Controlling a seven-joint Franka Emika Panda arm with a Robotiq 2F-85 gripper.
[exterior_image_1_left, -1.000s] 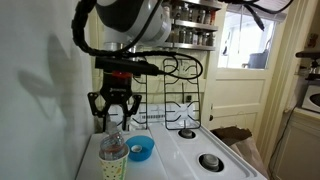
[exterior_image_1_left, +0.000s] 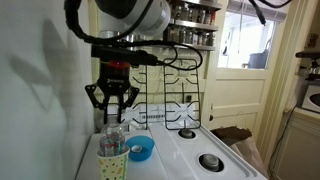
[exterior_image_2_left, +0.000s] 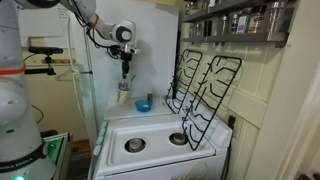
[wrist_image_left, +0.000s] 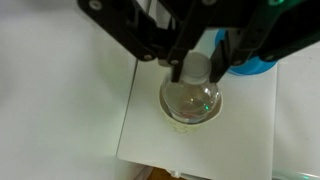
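Observation:
A clear bottle (exterior_image_1_left: 112, 139) hangs upright from my gripper (exterior_image_1_left: 112, 107), which is shut on its narrow neck. Beneath it stands a pale, patterned cup (exterior_image_1_left: 112, 167); the bottle's lower end is at or inside the cup's mouth, and its bottom is hidden. Seen from above in the wrist view, the bottle (wrist_image_left: 190, 98) lies within the cup's rim (wrist_image_left: 183, 127). To the right of the cup rests a blue bowl (exterior_image_1_left: 140, 147) on the white counter.
A white wall (exterior_image_1_left: 40, 90) rises close on the left. Black stove grates (exterior_image_1_left: 180, 88) stand upright behind the counter. Burners (exterior_image_1_left: 211, 162) lie to the right, and spice shelves (exterior_image_2_left: 235, 28) hang above. The counter before the bowl is clear.
My gripper has risen slightly over the last second, and the bottle has come up with it. Cup and bowl stay in place.

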